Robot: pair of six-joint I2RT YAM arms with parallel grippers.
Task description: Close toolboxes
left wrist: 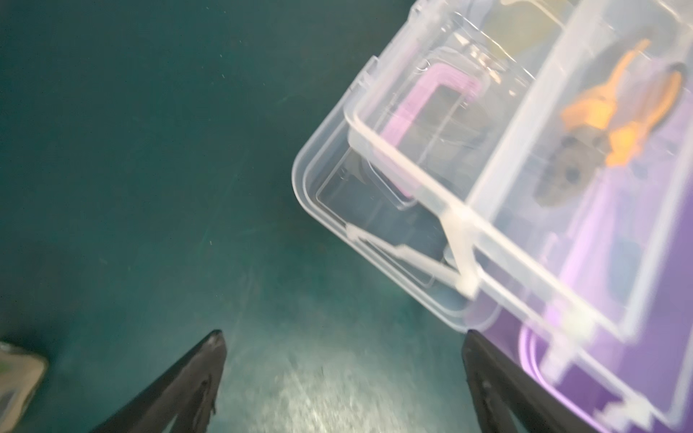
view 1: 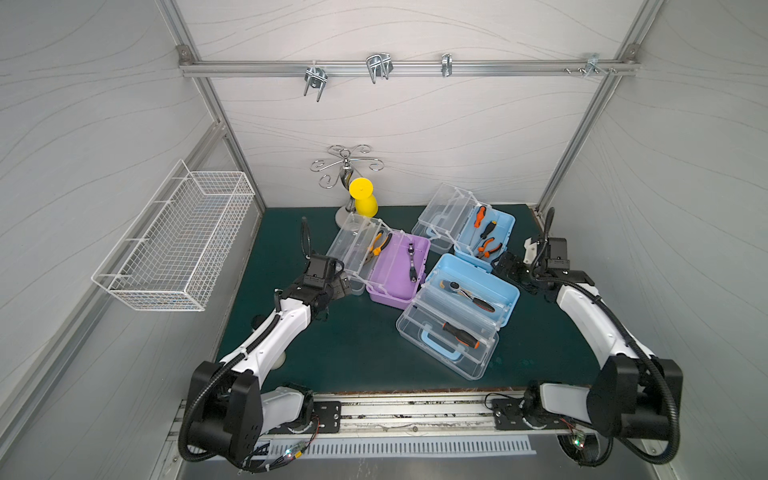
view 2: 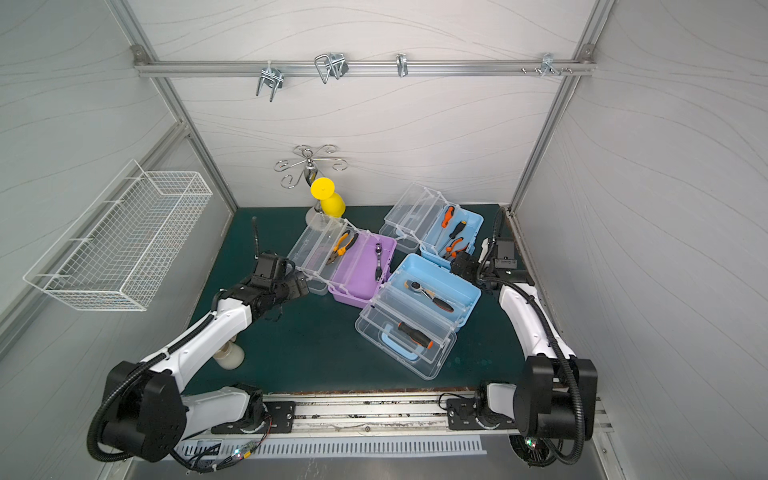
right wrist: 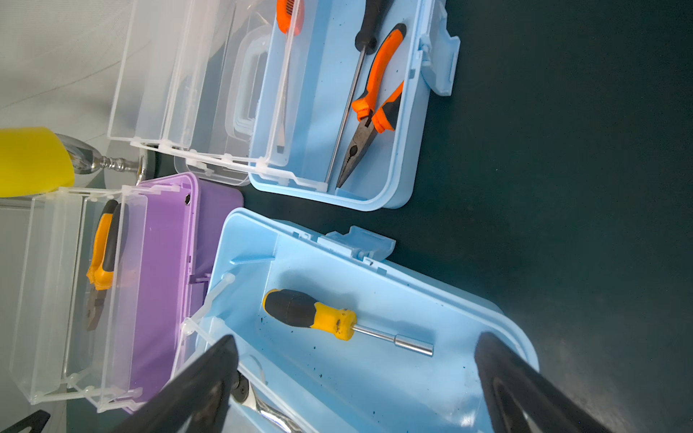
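Three toolboxes stand with their clear lids folded open. The purple one (view 1: 389, 278) has its lid (left wrist: 404, 169) spread to the left, with orange pliers (left wrist: 602, 119) seen through it. A blue toolbox (view 1: 500, 280) in front has its lid (view 1: 468, 366) laid toward the front edge. Another blue toolbox (right wrist: 303, 108) sits at the back right. My left gripper is open beside the purple box's lid, nothing between its fingers. Over the right part of the front blue box, my right gripper is open and empty, its fingers blurred.
Behind the purple box are a yellow object (view 1: 364, 197) and a metal stand (view 1: 345, 172). A wire basket (view 1: 188, 240) hangs on the left. The front left and front right of the table (view 1: 352, 348) are mostly clear.
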